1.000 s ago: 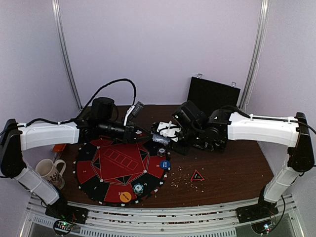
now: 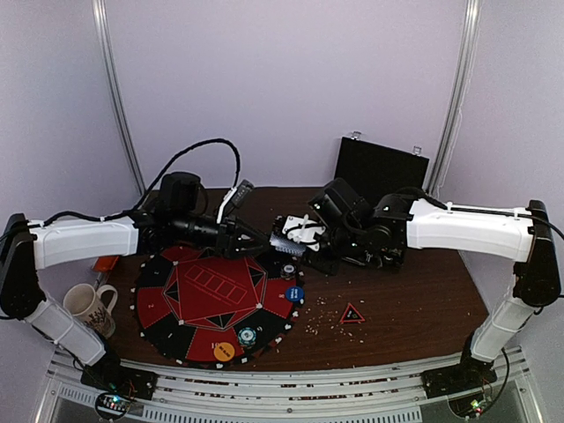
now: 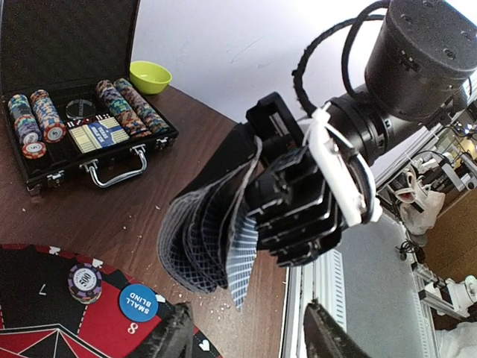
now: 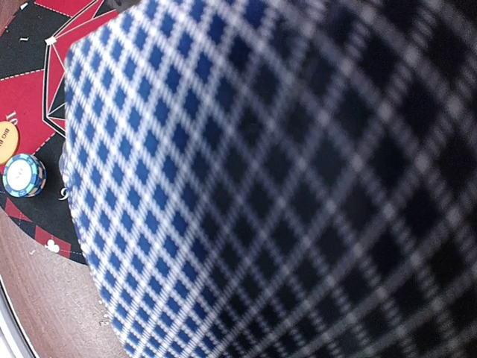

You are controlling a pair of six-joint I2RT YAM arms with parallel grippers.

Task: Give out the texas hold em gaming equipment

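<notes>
A bent, fanned bunch of playing cards [image 3: 205, 231] with a blue-and-white lattice back hangs above the table. My right gripper [image 2: 304, 240] is shut on it, and the cards' back [image 4: 134, 156] fills most of the right wrist view, hiding the fingers there. Just left of the cards in the top view is my left gripper [image 2: 258, 242]. Its fingers [image 3: 173, 339] stand apart in the left wrist view, with nothing held between them. Below lies the round red-and-black poker mat [image 2: 216, 291]. On it are a small blind button [image 2: 294, 293], a big blind button [image 2: 224, 352] and chips [image 2: 247, 337].
An open black case with chip stacks and boxed cards stands at the back right. Behind it is a green bowl [image 3: 150, 77]. A mug [image 2: 90, 308] is at the left, a red-edged triangle [image 2: 352, 314] at front right. Small crumbs lie between mat and triangle.
The left gripper's fingers have shifted slightly to the left, away from the cards. The right arm, the cards and the things on the table look unmoved.
</notes>
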